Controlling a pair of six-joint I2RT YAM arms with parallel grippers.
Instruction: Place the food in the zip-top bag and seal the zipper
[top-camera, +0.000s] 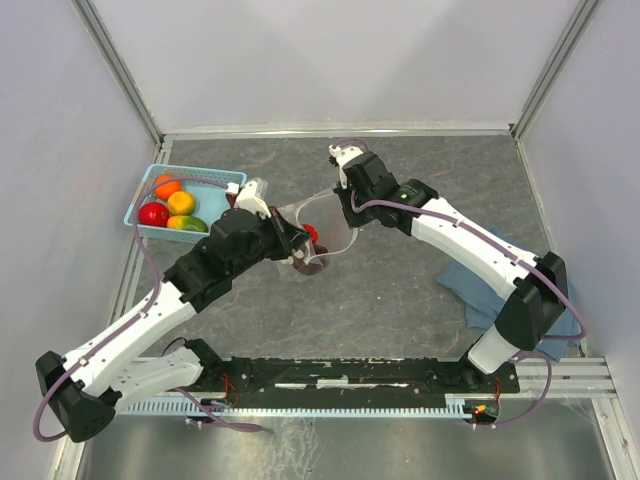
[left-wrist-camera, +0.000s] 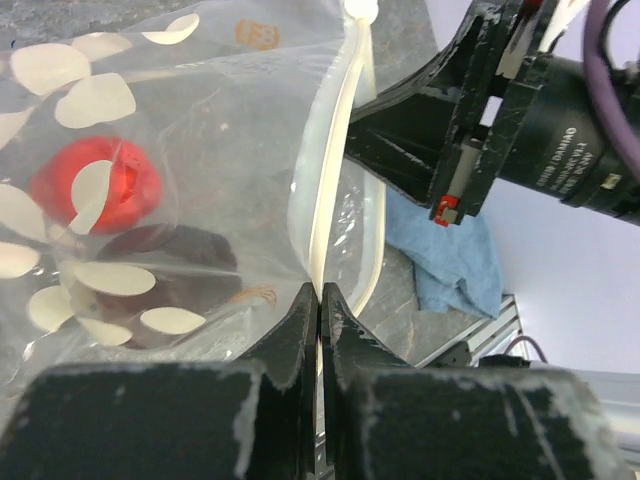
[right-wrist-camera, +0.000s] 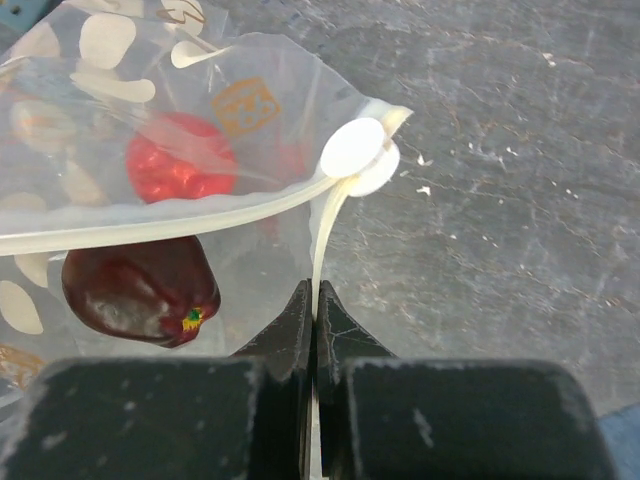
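A clear zip top bag (top-camera: 324, 220) stands between my grippers, holding a red fruit (left-wrist-camera: 112, 185) and a dark red-brown item, pepper-like (right-wrist-camera: 140, 290). My left gripper is shut on the bag's zipper edge at its near side. My right gripper is shut at the opposite end, the bag's pale edge strip running between its fingertips. The two edges stand apart in the top view, with the opening between them.
A blue basket (top-camera: 215, 200) with several fruits sits at the back left. A blue cloth (top-camera: 465, 285) lies at the right under the right arm. Grey table is bare behind the bag.
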